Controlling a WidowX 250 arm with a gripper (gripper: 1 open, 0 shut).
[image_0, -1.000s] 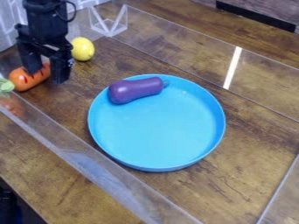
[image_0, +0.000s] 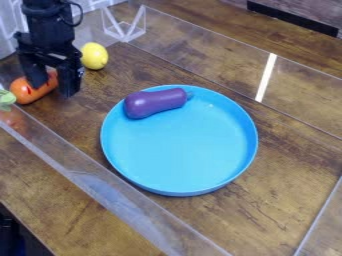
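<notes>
My black gripper (image_0: 47, 62) is at the top left, low over an orange carrot-like toy (image_0: 32, 91); whether its fingers are around the toy or open is hard to tell. A purple eggplant (image_0: 155, 100) lies on the upper left part of a round blue plate (image_0: 181, 153). A yellow lemon-like toy (image_0: 95, 56) lies just right of the gripper.
A green object (image_0: 6, 98) sits at the left edge, partly out of view. Clear barriers run along the left and lower sides. The wooden table (image_0: 247, 45) is bare to the right of and behind the plate.
The gripper has shifted slightly over the last second near the orange toy; the plate and other toys look unchanged.
</notes>
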